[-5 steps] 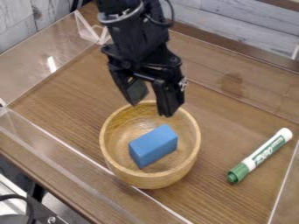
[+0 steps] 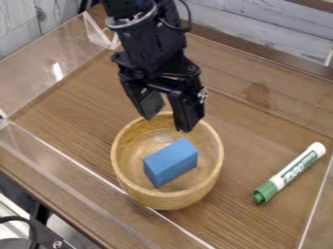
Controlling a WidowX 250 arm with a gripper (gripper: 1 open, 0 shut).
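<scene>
My black gripper (image 2: 166,109) hangs open over the back part of a round tan bowl (image 2: 166,196), its two fingers apart. A blue rectangular block (image 2: 170,162) lies in the bowl, in front of and below the fingers. I cannot tell how high the fingertips are over the bowl.
A white and green marker-like cylinder (image 2: 289,173) lies on the wooden table (image 2: 247,107) to the right of the bowl. The table is clear behind and to the left. A pale panel edges the upper left, and dark cables show at the lower left.
The gripper has shifted very slightly over the bowl. The bowl, block and cylinder have not visibly moved.
</scene>
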